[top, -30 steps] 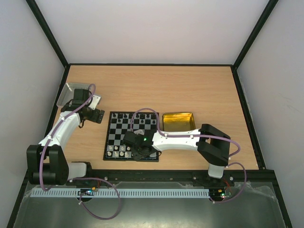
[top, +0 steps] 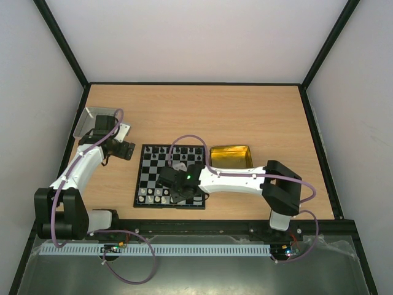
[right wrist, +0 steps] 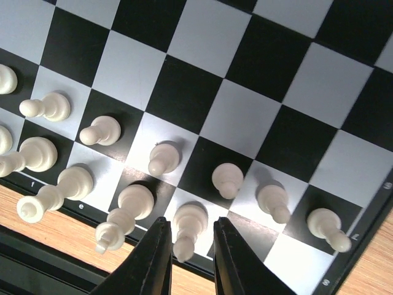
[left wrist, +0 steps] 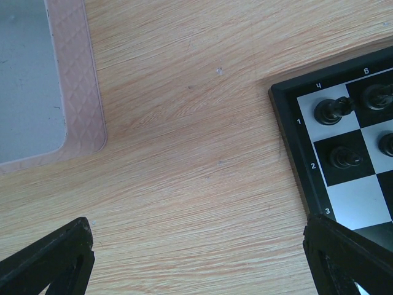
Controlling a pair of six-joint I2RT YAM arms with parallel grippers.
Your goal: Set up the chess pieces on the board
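Observation:
The chess board (top: pixel 148 178) lies mid-table, with black pieces (top: pixel 155 150) along its far side and white pieces (top: pixel 150 199) along its near side. In the right wrist view, my right gripper hovers over the near edge, its fingers parted a little. A white piece (right wrist: pixel 189 226) stands on a light back-row square, seen between the fingertips; contact cannot be told. White pawns (right wrist: pixel 164 158) fill the row in front. Two back-row squares toward the right corner look bare. My left gripper is open and empty, left of the board.
A gold tray (top: pixel 231 149) right of the board is partly hidden by the right arm. At the left stands a pale bin (left wrist: pixel 83 92), partly behind the left arm, with a small white object (top: pixel 89 112) at its far corner. The far table is clear.
The right arm has shifted very slightly at its elbow and wrist above the board. My left arm and the visible pieces look the same.

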